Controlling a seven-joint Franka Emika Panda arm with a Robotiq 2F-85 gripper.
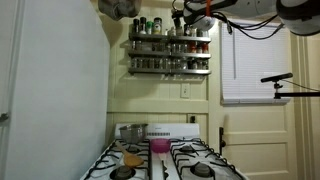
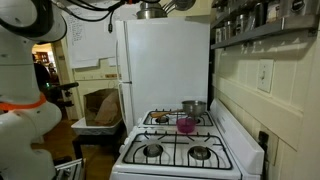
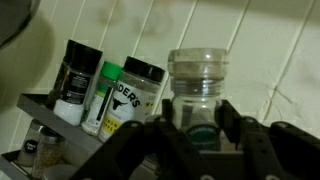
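Note:
A small clear glass jar with a see-through cap stands upright between the fingers of my gripper, which is shut on it. The dark fingers hide its lower part. Beyond it, to the left in the wrist view, a dark shelf carries several spice jars, among them a black-capped shaker, a green-capped bottle and a jar with a bull label. In exterior view 1, my gripper is high up by the top of the wall rack; the jar is too small to make out there.
Wall shelves full of jars hang above the stove. On the stove are a metal pot, a pink bowl and a wooden utensil. A white refrigerator stands beside it. Hanging pots are up left.

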